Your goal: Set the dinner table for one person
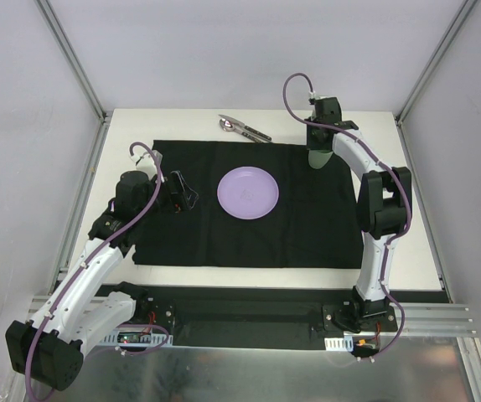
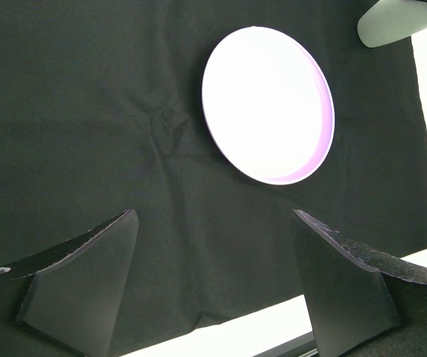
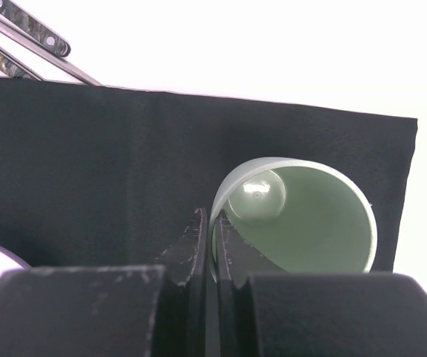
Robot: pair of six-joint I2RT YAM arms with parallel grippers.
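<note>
A pale green cup (image 1: 319,160) is at the mat's back right corner, with my right gripper shut on its left rim, seen from above in the right wrist view. The purple plate (image 1: 247,193) lies on the black mat (image 1: 224,243) near the middle. Knife, fork and spoon (image 1: 249,131) lie together on the white table behind the mat. My left gripper stands open above the left part of the mat, nothing between its fingers, angled toward the plate.
The white table (image 1: 98,184) borders the mat on all sides. The front and right middle of the mat are clear. Walls and rails (image 1: 77,67) surround the workspace.
</note>
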